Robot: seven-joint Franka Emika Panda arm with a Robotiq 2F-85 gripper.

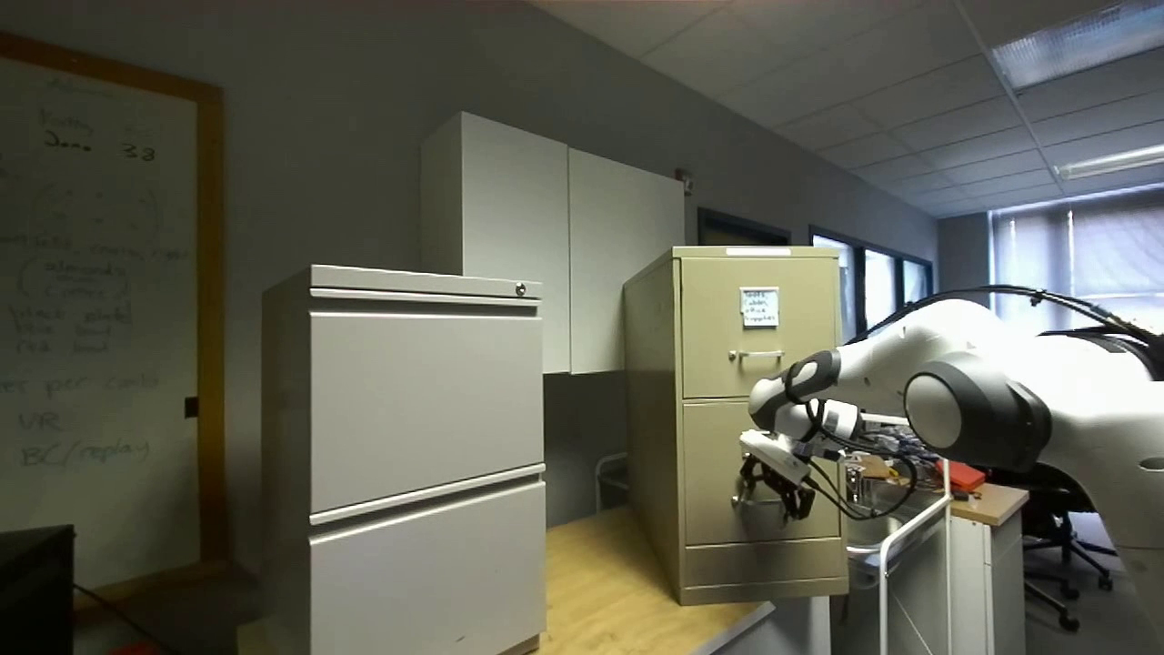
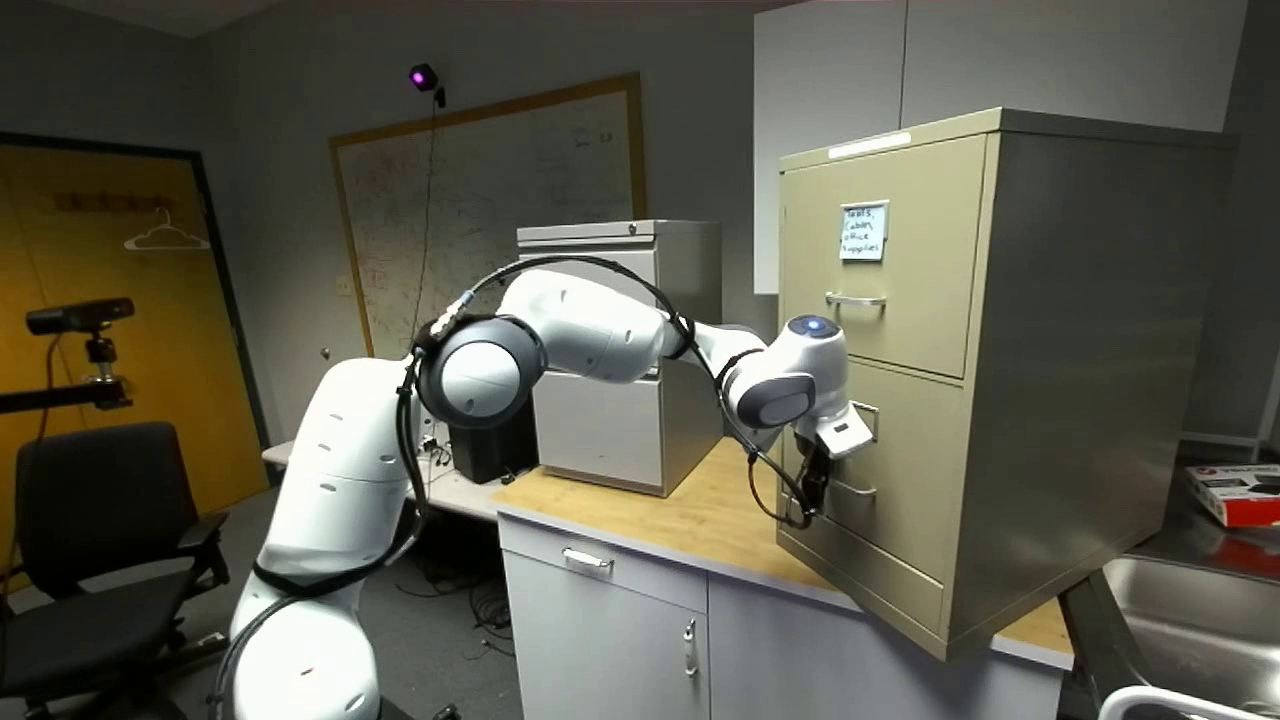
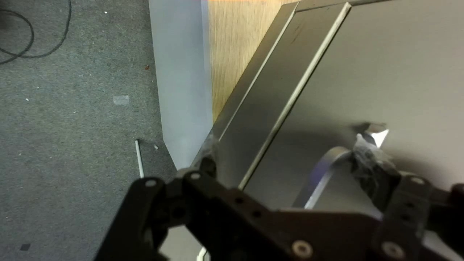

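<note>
The tan filing cabinet (image 2: 1080, 360) stands on the wooden counter, both its drawers shut. My gripper (image 1: 777, 497) is at the front of its lower drawer (image 1: 709, 469), beside the pull handle (image 2: 854, 487). In the wrist view the gripper's fingers stand open and wide apart. The curved metal handle (image 3: 319, 174) shows between the two fingers, close to the right fingertip (image 3: 367, 161); whether they touch I cannot tell. The left fingertip (image 3: 207, 158) is in front of the lower part of the cabinet. The upper drawer (image 1: 715, 317) bears a paper label and its own handle (image 1: 760, 355).
A grey two-drawer cabinet (image 1: 426, 415) stands on the same counter (image 2: 672, 528), away from the tan one. The sink (image 2: 1200, 612) lies beside the tan cabinet. Below the counter's front edge, the carpeted floor (image 3: 87, 152) is mostly clear, with a cable on it.
</note>
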